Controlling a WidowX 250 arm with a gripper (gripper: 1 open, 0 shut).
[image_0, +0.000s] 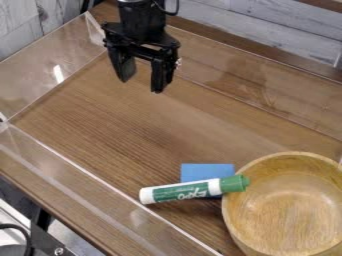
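Observation:
The black gripper (143, 70) hangs over the upper left part of the wooden surface, its two fingers spread apart with nothing visible between them. At the bottom centre lies a white marker (181, 192) with a green cap and label, touching or very near a blue block (206, 172). Just right of these is a round, light wooden bowl (285, 220), apparently empty, cut off slightly by the image edge.
The middle and upper right of the wooden surface (214, 110) are clear. Clear walls border the left side, and a black cable lies at the bottom left corner.

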